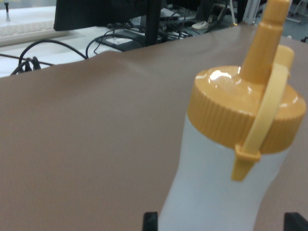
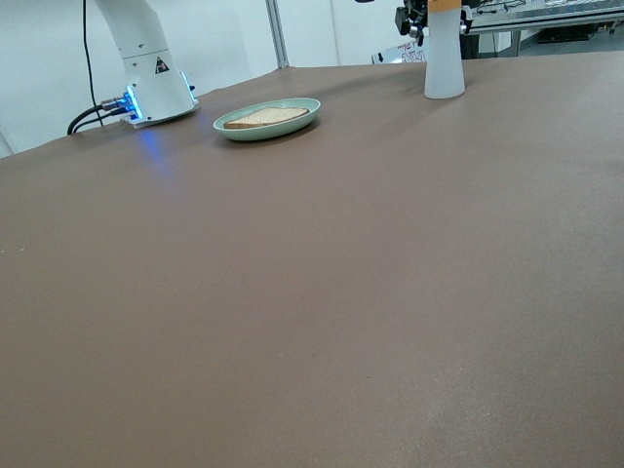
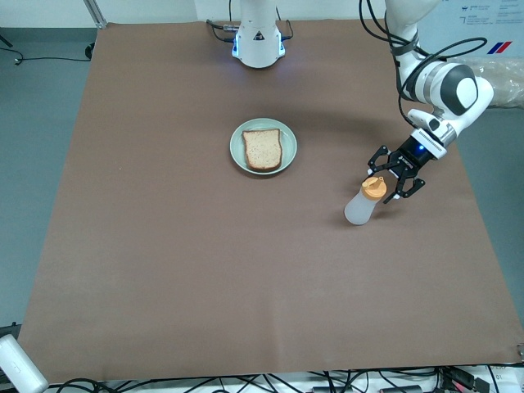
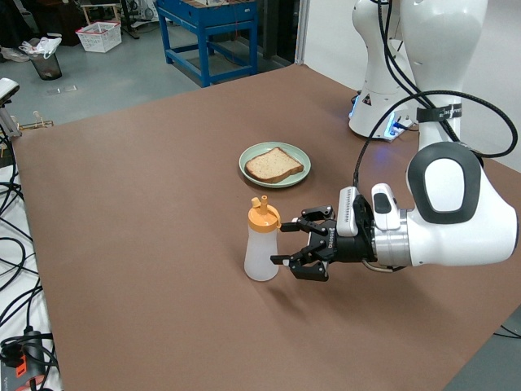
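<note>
A squeeze bottle (image 3: 359,209) with a translucent body and orange nozzle cap stands upright on the brown table, also seen in the top view (image 2: 444,60) and right view (image 4: 261,248). My black gripper (image 3: 377,187) is open at the bottle's side, fingers reaching toward its upper part. In the wrist view the bottle (image 1: 207,187) fills the space between the two fingertips at the lower edge. A pale green plate (image 3: 290,147) with a slice of bread (image 3: 262,150) lies left of and behind the bottle.
The brown table (image 3: 205,270) is mostly clear elsewhere. My white arm base (image 3: 259,45) stands at the back. Cables and equipment lie along the table's edges.
</note>
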